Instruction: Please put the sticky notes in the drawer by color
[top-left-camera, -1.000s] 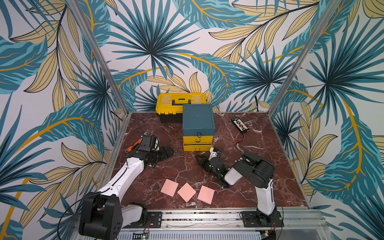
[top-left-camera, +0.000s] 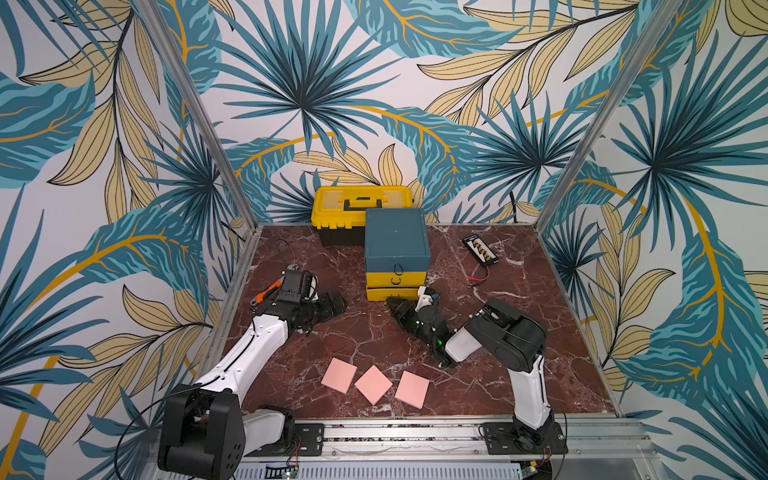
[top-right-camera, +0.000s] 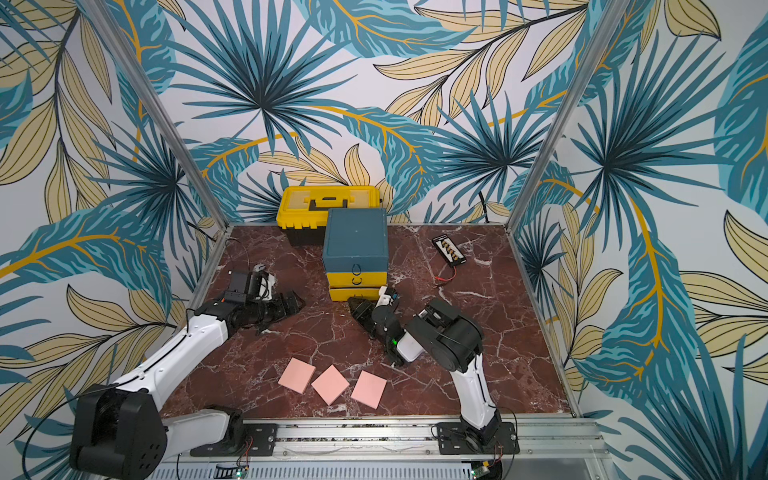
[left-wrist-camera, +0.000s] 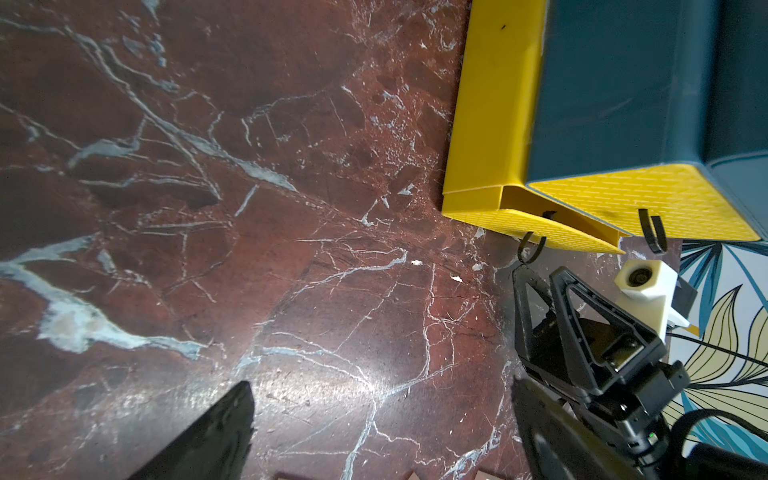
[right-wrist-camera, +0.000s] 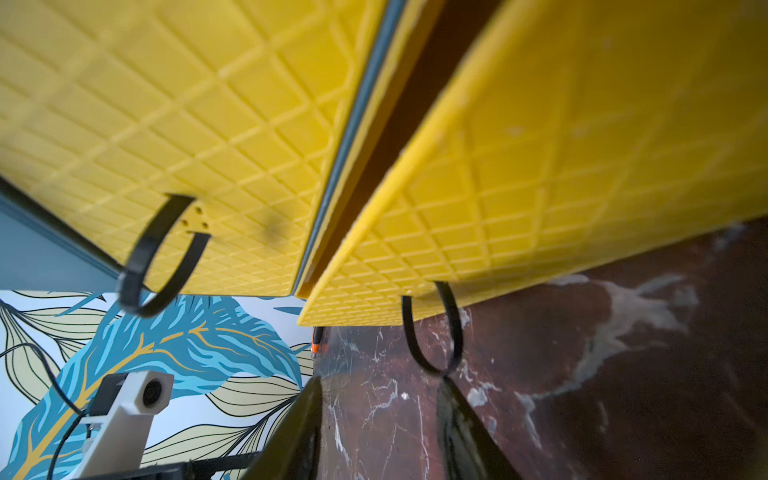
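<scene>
Three pink sticky notes, a left one (top-left-camera: 338, 375), a middle one (top-left-camera: 373, 385) and a right one (top-left-camera: 412, 389), lie in a row on the front of the table. Behind them stands a blue cabinet (top-left-camera: 397, 237) with yellow drawers. Its bottom drawer (right-wrist-camera: 512, 216) sticks out slightly, showing a narrow gap above its front; the drawer above looks flush. My right gripper is open, low in front of the bottom drawer, its right fingertip close to the black loop handle (right-wrist-camera: 454, 336). Whether they touch, I cannot tell. My left gripper stands open and empty over bare table, left of the cabinet.
A yellow toolbox (top-left-camera: 328, 214) stands behind the cabinet's left side. At the back right lies a small black pack (top-left-camera: 481, 249) with a red wire. An orange-handled tool (top-left-camera: 266, 293) lies beside the left arm. Open table separates the notes from the cabinet.
My right gripper has shifted slightly forward and left, closer to the cabinet. The bottom drawer appears to sit very slightly further in. The left arm and the notes have not moved.
</scene>
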